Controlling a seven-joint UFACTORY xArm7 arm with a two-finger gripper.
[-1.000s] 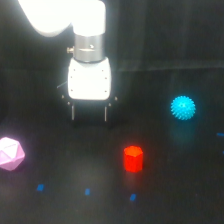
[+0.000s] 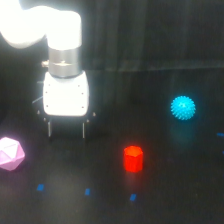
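Note:
My white gripper (image 2: 67,130) hangs over the dark surface at the upper left of the camera view. Its two thin dark fingers stand apart, with nothing visible between them. Right of it and nearer the camera sits a small red block (image 2: 133,159). A pale pink faceted ball (image 2: 10,154) lies at the left edge, below and to the left of the gripper. Far to the right is a spiky cyan ball (image 2: 182,108). None of the three touches the gripper.
Small blue marks (image 2: 87,192) dot the dark surface in front, and another blue mark (image 2: 220,134) shows at the right edge. Between the red block and the cyan ball the surface is clear.
My gripper has moved to the left and lower in the view. The red block and both balls have stayed where they were.

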